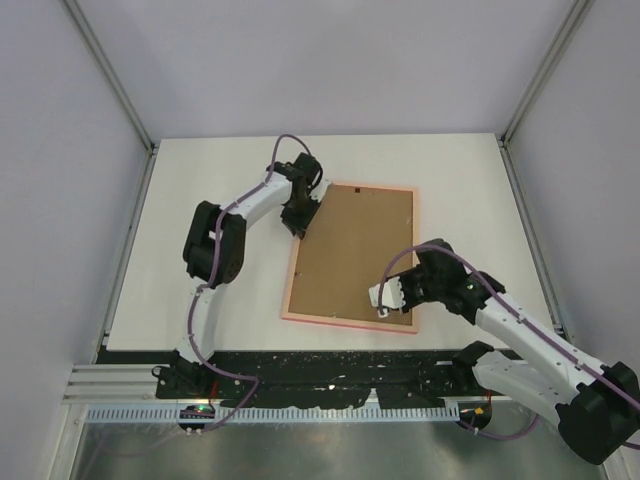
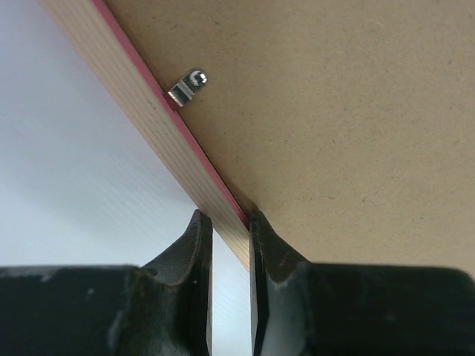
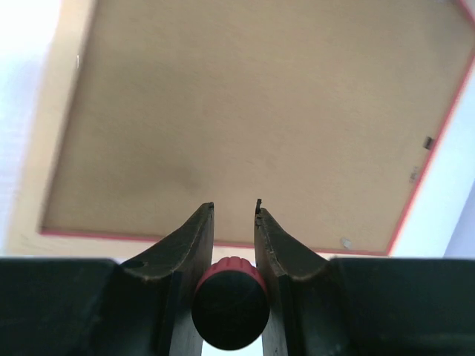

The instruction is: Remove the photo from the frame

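Observation:
The picture frame (image 1: 289,275) lies back up on the white table, a pale wooden rim with a red inner edge around a brown backing board (image 1: 350,250). On its left rim my left gripper (image 1: 301,232) is shut, with the wood between its fingers in the left wrist view. Close to that grip a small metal tab (image 2: 185,87) sticks out from the rim over the board. My right gripper (image 1: 385,300) is over the board's near right part, shut on a tool (image 3: 230,305) seen end-on, black with a red collar. The tool's far tip is hidden.
Small tabs also show along the rim, one dark (image 3: 429,142) and another pale (image 3: 346,242). The photo itself is out of sight. Bare white table (image 1: 470,220) surrounds the frame, with side walls farther out.

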